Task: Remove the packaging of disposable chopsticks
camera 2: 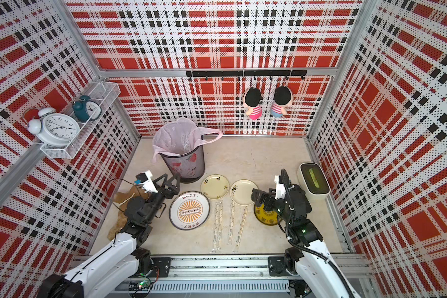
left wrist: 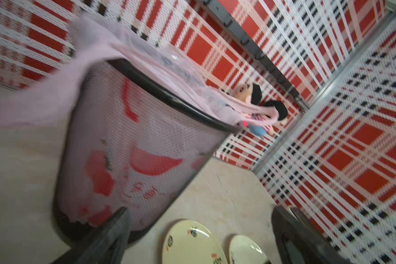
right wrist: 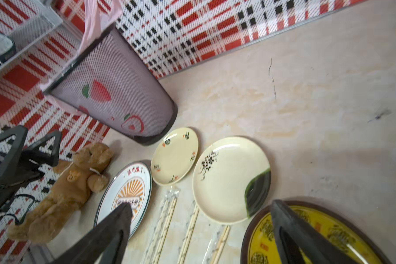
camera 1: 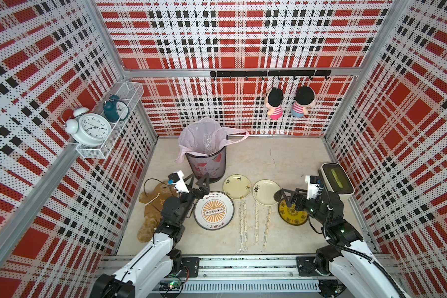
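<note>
Several pairs of disposable chopsticks (camera 1: 243, 226) in clear wrappers lie on the table's front middle, between the white orange-patterned plate (camera 1: 214, 211) and the yellow plate (camera 1: 295, 218). My left gripper (camera 1: 197, 181) is open above the table just in front of the mesh bin (camera 1: 208, 166) lined with a pink bag, left of the chopsticks; nothing is between its fingers in the left wrist view. My right gripper (camera 1: 287, 196) is open over the yellow plate, empty; the chopsticks show below it in the right wrist view.
Two small cream plates (camera 1: 237, 183) stand behind the chopsticks. A brown teddy bear (camera 2: 116, 224) lies at left, a lidded box (camera 2: 313, 176) at right. The back right of the table is clear. Clocks sit in a wall basket, two dolls hang at the back.
</note>
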